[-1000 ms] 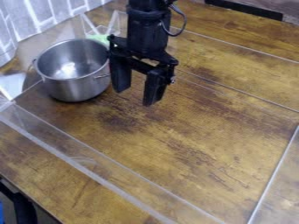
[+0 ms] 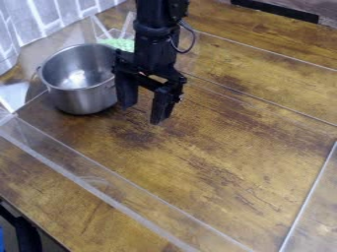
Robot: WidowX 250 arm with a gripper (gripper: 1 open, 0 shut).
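A black robot arm hangs from the top centre of the camera view, its gripper (image 2: 146, 101) low over the wooden table just right of a steel pot (image 2: 77, 78). The two dark fingers are spread well apart, with nothing seen between them. The left finger is close to the pot's right side; whether it touches cannot be told.
A pale green item (image 2: 116, 45) lies behind the pot. Clear plastic panels run along the left and right edges. The wooden table (image 2: 224, 167) is bare to the right and in front.
The gripper has shifted left, toward the pot, over the last second. The pot looks unmoved.
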